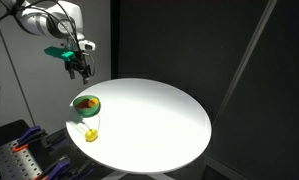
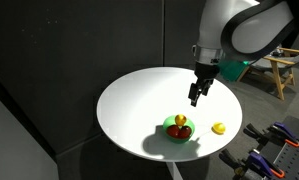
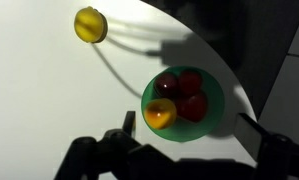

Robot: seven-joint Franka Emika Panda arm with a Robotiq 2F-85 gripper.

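Note:
A green bowl (image 3: 213, 112) stands near the table edge with an orange fruit (image 3: 160, 113) and several dark red fruits (image 3: 194, 107) inside. Outside the bowl, a yellow fruit (image 1: 91, 135) lies alone on the white table; the wrist view shows this yellow fruit (image 3: 89, 25) at the upper left. My gripper (image 2: 195, 98) hangs in the air over the bowl area, pointing down, clear of everything. In the wrist view, its fingers (image 3: 127, 124) are spread wide, with the bowl visible below and beyond them. Nothing is held.
The oval white table (image 1: 154, 120) is bare across its middle and far side. Dark floor shows past the table edge close to the bowl. A wooden chair (image 2: 280, 75) stands at the back right in exterior view 2.

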